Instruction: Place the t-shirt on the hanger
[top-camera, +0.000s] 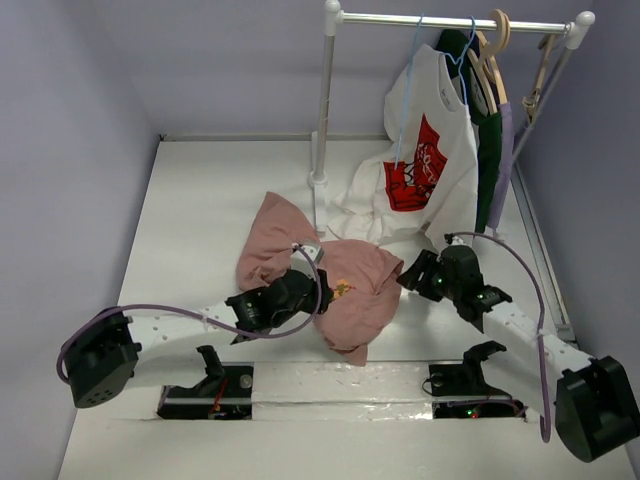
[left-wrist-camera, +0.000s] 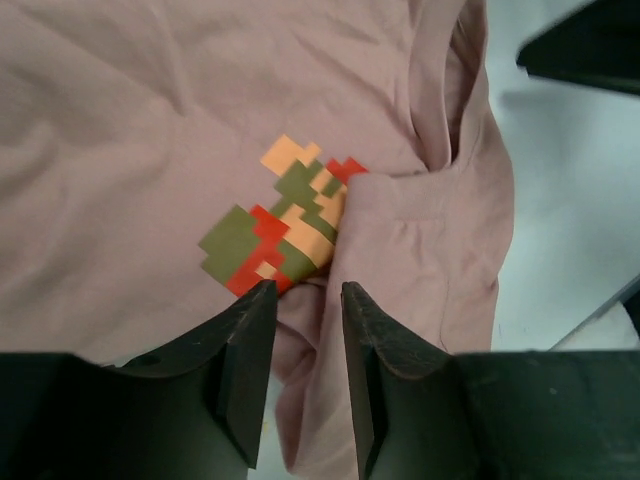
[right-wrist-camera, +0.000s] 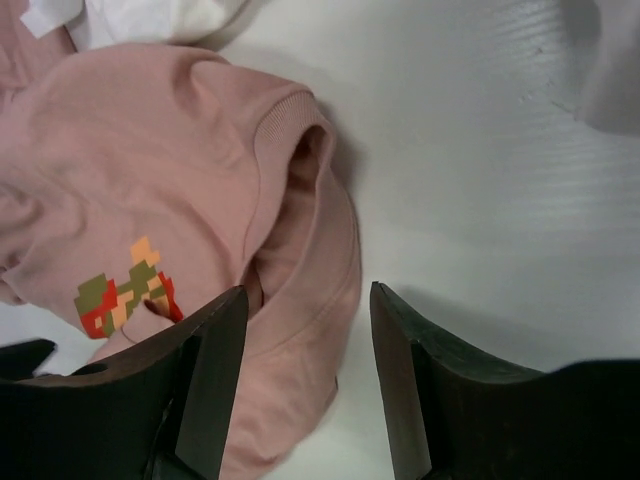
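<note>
A crumpled pink t-shirt (top-camera: 365, 315) with a small pixel-like print lies on the white table. Over its middle, near the print, hovers my left gripper (top-camera: 326, 295); in the left wrist view its fingers (left-wrist-camera: 248, 365) stand part open, and the shirt shows between and beyond them. My right gripper (top-camera: 405, 279) is open at the shirt's right edge; in the right wrist view an open ribbed fold (right-wrist-camera: 290, 120) of the shirt lies ahead of its tips. Nothing is held by either. Wooden hangers (top-camera: 498, 35) hang on the rack's rail at the upper right.
From the rack rail (top-camera: 430, 20) hang a white t-shirt (top-camera: 455, 140) with a red print, a green garment (top-camera: 489, 165) and a purple one (top-camera: 502, 190). The white shirt's lower part spreads on the table behind the pink one. The table's left side (top-camera: 190, 220) is clear.
</note>
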